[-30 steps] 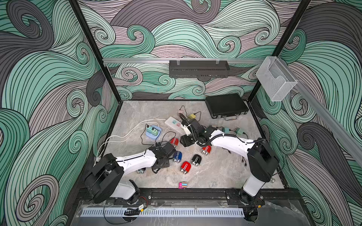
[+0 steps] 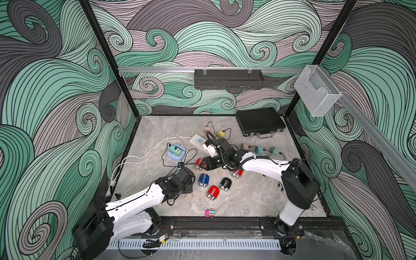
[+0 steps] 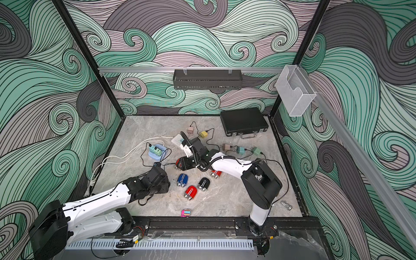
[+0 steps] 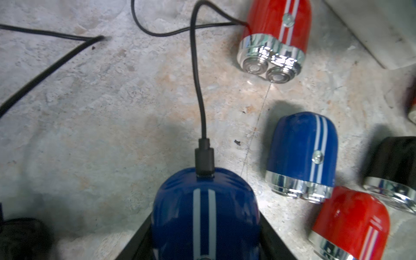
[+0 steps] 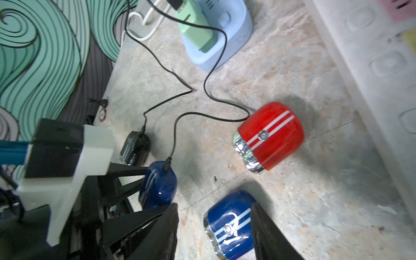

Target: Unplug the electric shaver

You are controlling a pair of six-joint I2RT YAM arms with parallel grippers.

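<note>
In the left wrist view, a blue shaver (image 4: 203, 216) with two white stripes is gripped between the fingers of my left gripper. A black plug (image 4: 204, 162) is seated in its rounded end, with a thin black cable (image 4: 195, 65) running from it. The right wrist view shows this shaver (image 5: 159, 184) from the side, upright in the left fingers, its cable leading toward a green adapter (image 5: 197, 26) on a light blue power strip (image 5: 236, 36). My right gripper is open to the right of it, with empty space between its fingertips.
Below the right fingers lies a loose blue shaver (image 5: 231, 225); a red shaver (image 5: 273, 136) is farther ahead. Another red (image 2: 212, 192) and a black one (image 2: 225, 184) lie nearby. A corded black shaver (image 5: 135, 149) sits at left. A white power strip (image 5: 368, 86) bounds the right.
My left gripper has shifted slightly left, its arm swinging left and toward the front. The right gripper has moved a little left, now partly covering the red shaver.
</note>
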